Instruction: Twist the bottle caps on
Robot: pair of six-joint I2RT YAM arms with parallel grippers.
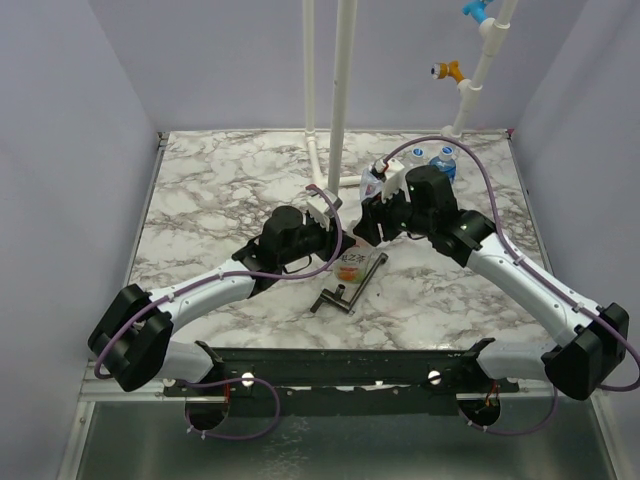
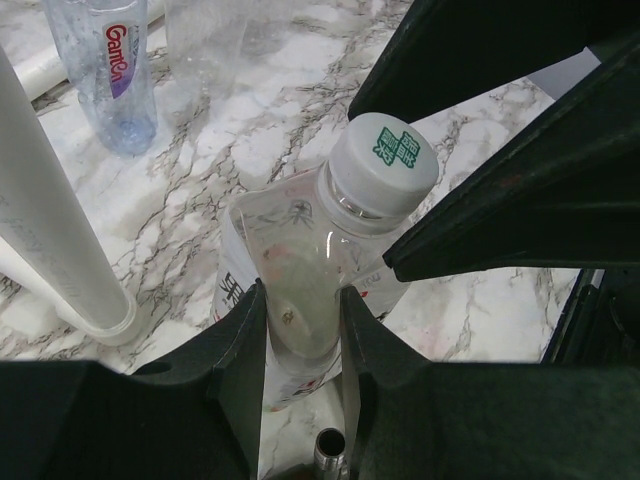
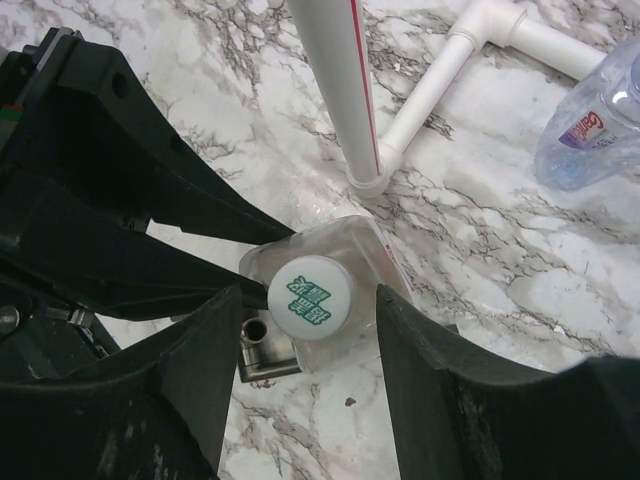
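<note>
My left gripper (image 1: 340, 240) is shut on a square clear bottle (image 2: 300, 290), with a white cap (image 2: 380, 160) bearing a green logo on its neck. In the right wrist view the cap (image 3: 308, 297) is seen from above. My right gripper is part open, its black fingers either side of the cap; in the left wrist view they flank it from the right. Whether they touch it is unclear.
Plastic bottles (image 1: 442, 164) stand at the back right. White pipes (image 1: 336, 120) rise at the back and run along the tabletop. A metal pipe fitting (image 1: 352, 300) lies in front. The left of the marble table is clear.
</note>
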